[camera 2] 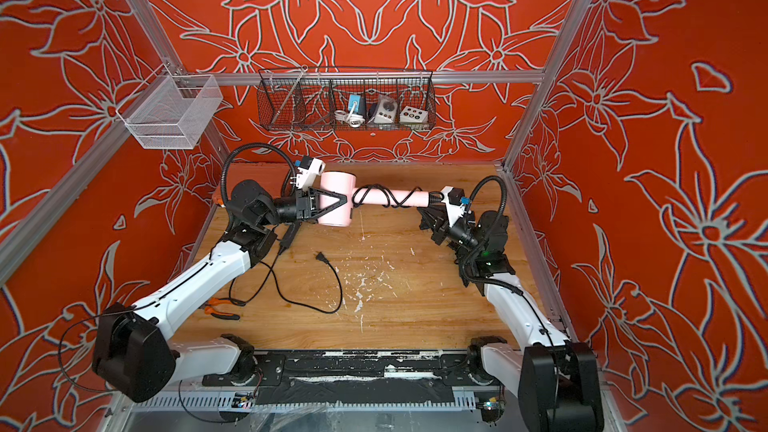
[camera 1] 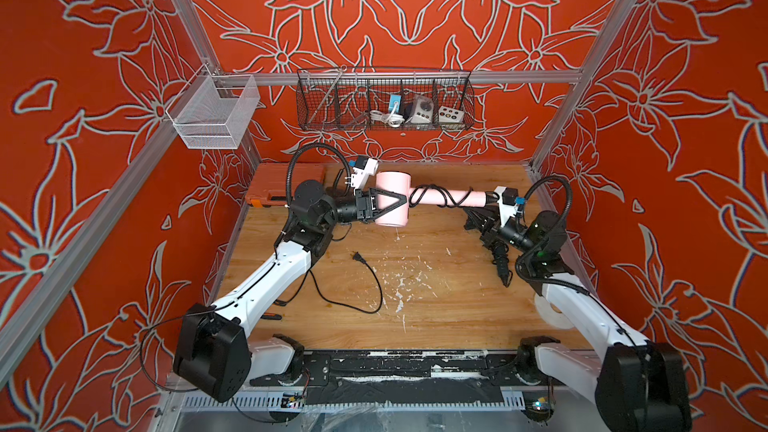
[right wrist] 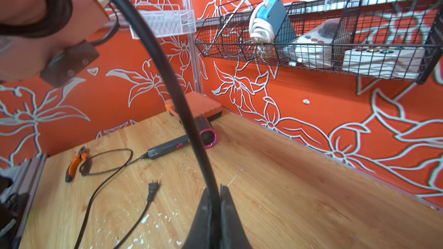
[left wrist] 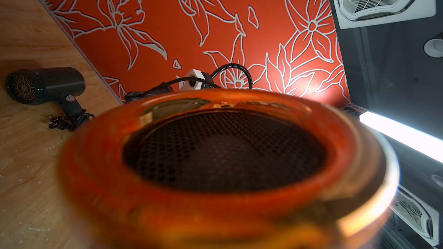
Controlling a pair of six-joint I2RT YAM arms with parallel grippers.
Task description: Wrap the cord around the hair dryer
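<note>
A pink hair dryer [camera 1: 392, 185] is held up horizontally over the table, its black cord [camera 2: 384, 193] looped around the pink handle [camera 2: 410, 198]. My left gripper [camera 1: 390, 201] is shut on the dryer's head; the rear grille [left wrist: 223, 152] fills the left wrist view. My right gripper is at the handle's right end, just below it, shut with the cord running down into its fingertips in the right wrist view.
A second dryer [right wrist: 168, 145] with its cord and plug [right wrist: 152, 189], orange pliers [right wrist: 73, 166] and an orange case [right wrist: 198, 102] lie at the table's left. A black dryer lies at the right. Wire baskets [camera 2: 344, 104] hang behind.
</note>
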